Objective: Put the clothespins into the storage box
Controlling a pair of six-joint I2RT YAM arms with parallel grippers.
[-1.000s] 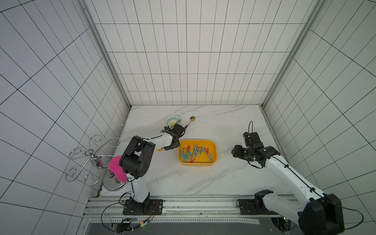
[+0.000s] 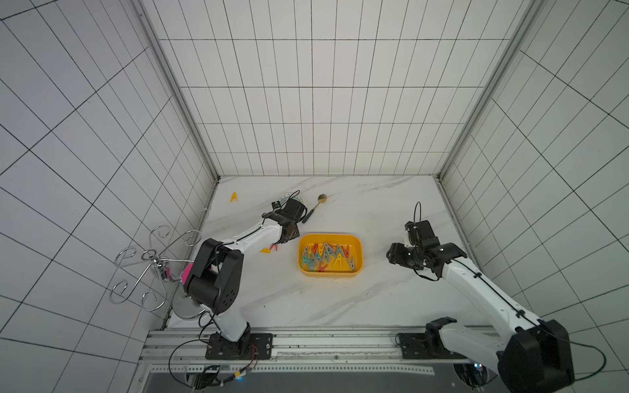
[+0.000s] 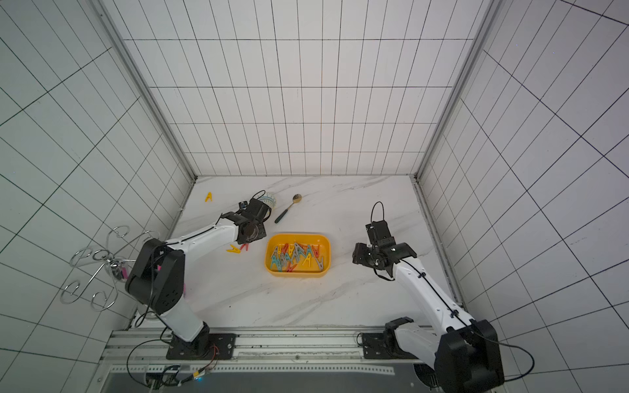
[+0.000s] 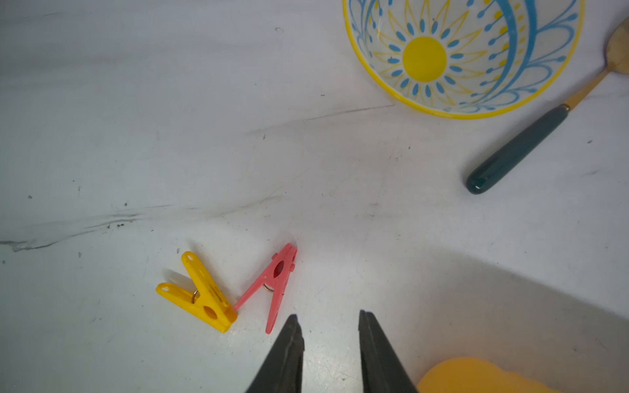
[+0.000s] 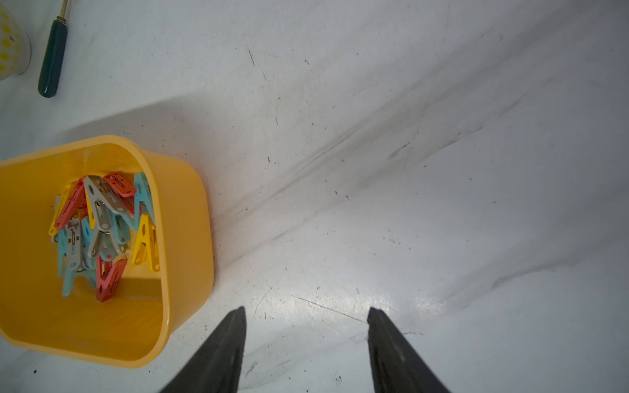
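Note:
My left gripper is open, with a narrow empty gap between its fingers, above the table left of the storage box. A yellow clothespin (image 4: pixel 201 298) and a red clothespin (image 4: pixel 276 278) touch on the table, just left of those fingers in the left wrist view. Another yellow clothespin (image 2: pixel 234 196) is at the back left in the top left view. The yellow storage box (image 5: pixel 186 235) holds many red, blue, grey and yellow clothespins (image 5: pixel 98 216). My right gripper stands open and empty, to the right of the box.
Behind the left gripper is a patterned bowl (image 4: pixel 458 108), with a green-handled spoon (image 4: pixel 521 149) beside it. A wire rack (image 2: pixel 156 262) and a pink thing (image 2: pixel 188 271) stand at the front left. Table space right of the box is clear.
The left gripper has risen and moved backward. A yellow clothespin now shows at the back left. The right gripper stays put.

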